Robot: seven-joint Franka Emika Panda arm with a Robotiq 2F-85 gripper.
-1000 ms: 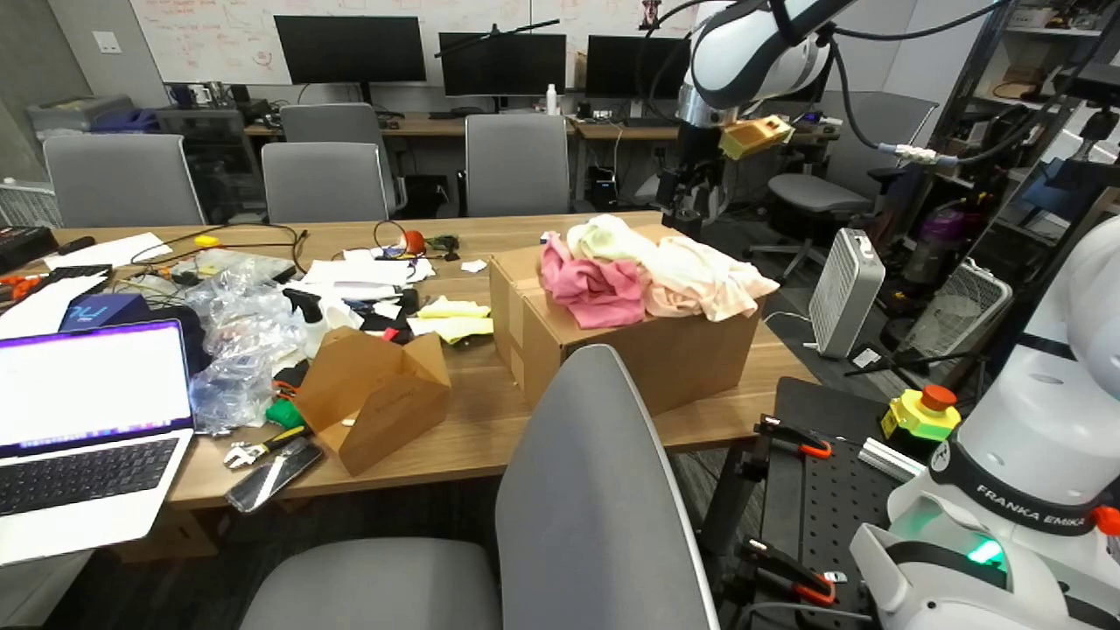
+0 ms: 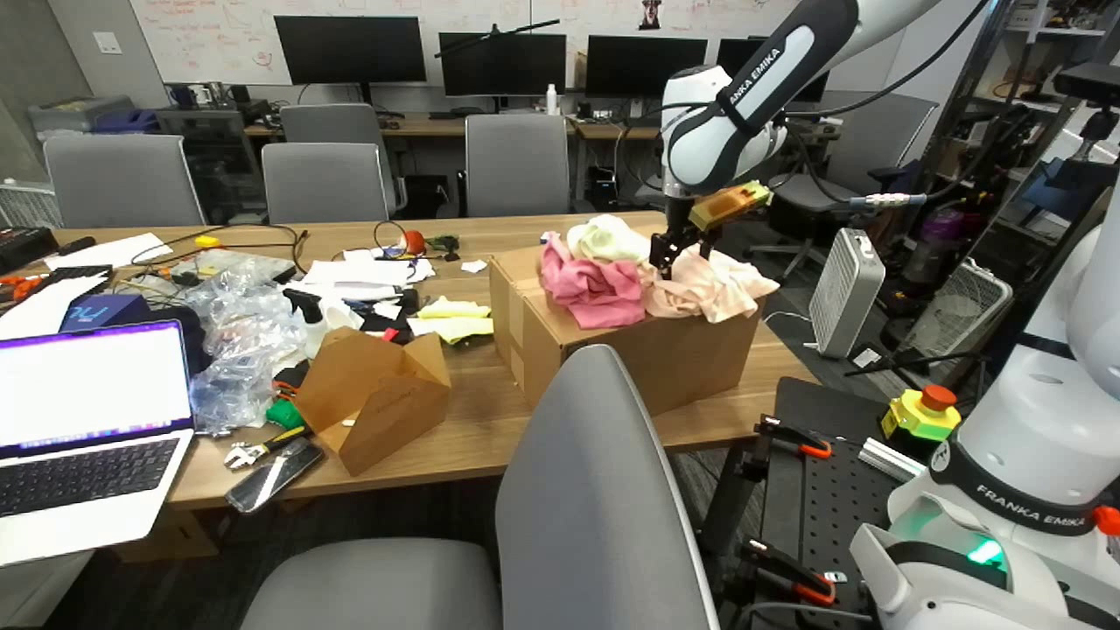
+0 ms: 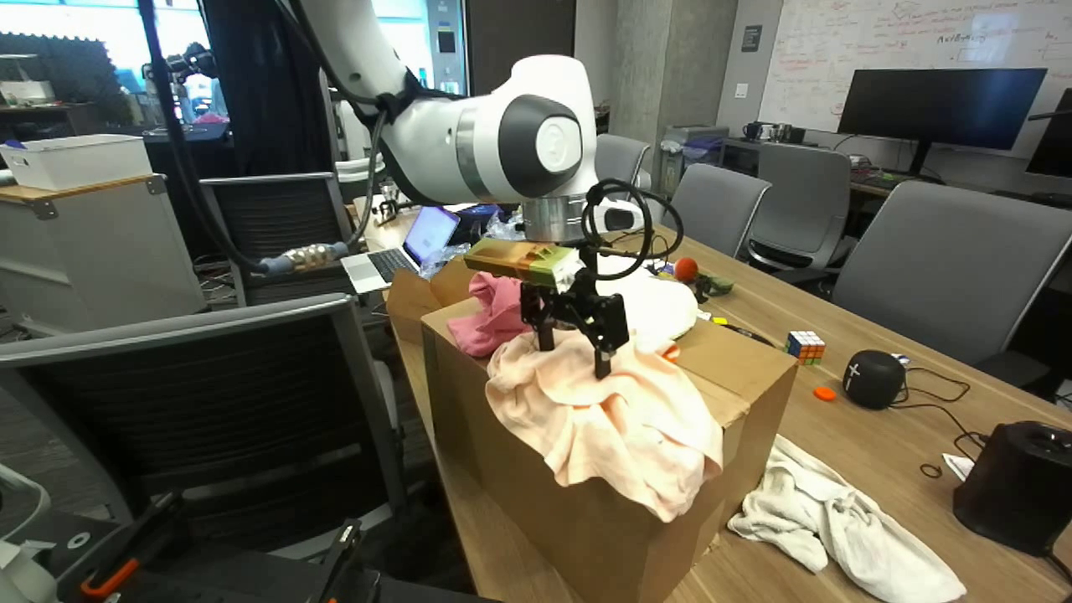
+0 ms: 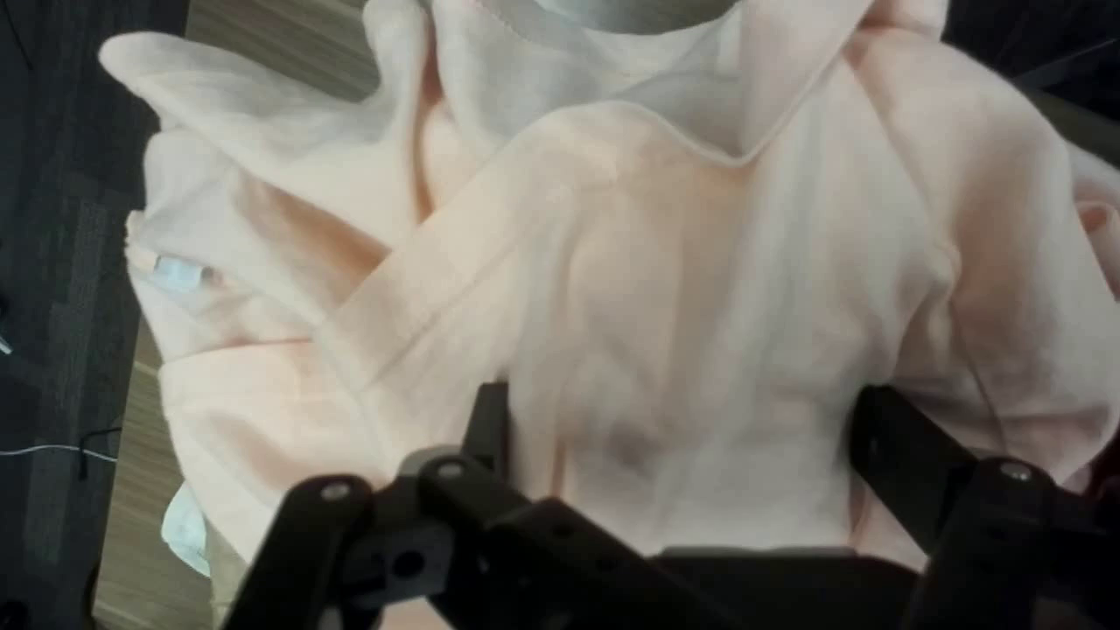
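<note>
A peach cloth [image 3: 613, 412] lies crumpled on top of a cardboard box [image 3: 523, 492], one side draping over the box's edge. My gripper [image 3: 574, 357] points down at this cloth, its black fingers apart and their tips at the fabric. In the wrist view the gripper is open, with folds of peach cloth between and around the fingers; nothing shows as clamped. Beside the peach cloth on the box are a pink cloth [image 2: 596, 285] and a pale cream-green cloth [image 2: 606, 240].
A whitish cloth [image 3: 844, 528] lies on the table beside the box. Also there are a puzzle cube [image 3: 805, 347], a black speaker [image 3: 873, 378] and an orange disc [image 3: 824, 394]. A grey chair [image 2: 598, 493] stands close in front of the table.
My arm has come down and slightly left in exterior view 1, from above and behind the box to the peach cloth. The cloths look much as before.
</note>
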